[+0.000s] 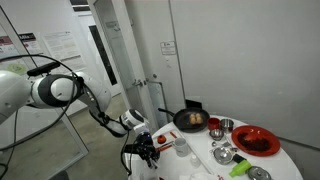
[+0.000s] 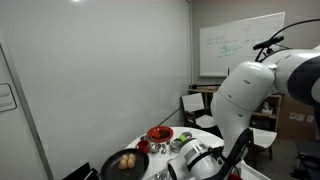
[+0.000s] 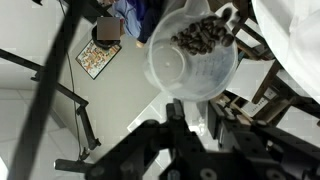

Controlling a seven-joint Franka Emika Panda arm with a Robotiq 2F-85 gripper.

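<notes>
In the wrist view a clear cup [image 3: 172, 66] sits right at my fingertips, with dark brown beans [image 3: 203, 37] gathered at one side inside it. My gripper is shut on the near wall of this cup. In exterior view 1 the gripper [image 1: 151, 157] is low at the table's left edge; the held cup is hard to make out there. In exterior view 2 the arm [image 2: 205, 162] blocks the view of the fingers.
A black pan [image 1: 191, 120] with brown items, a red bowl [image 1: 256, 139] and several metal cups stand on the white table [image 1: 205, 155]. The clear cup is in the gripper. A green-handled item [image 1: 240, 168] lies near the front.
</notes>
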